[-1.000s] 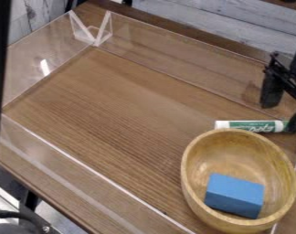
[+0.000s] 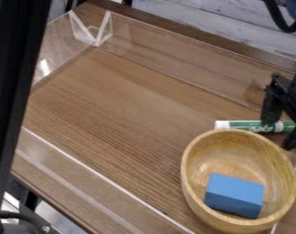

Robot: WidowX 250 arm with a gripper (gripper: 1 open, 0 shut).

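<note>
My black gripper (image 2: 280, 117) is at the right edge, open, its fingers low over a green and white marker (image 2: 242, 125) lying on the wooden table. Whether they touch the marker I cannot tell. Just below the marker is a wooden bowl (image 2: 199, 164) holding a blue block (image 2: 235, 195).
The table (image 2: 114, 119) is clear across its middle and left. Clear plastic walls (image 2: 92, 32) edge the tray area at the back and left. A black object fills the left margin of the view.
My gripper has moved down toward the marker's right part. The marker and bowl look unmoved.
</note>
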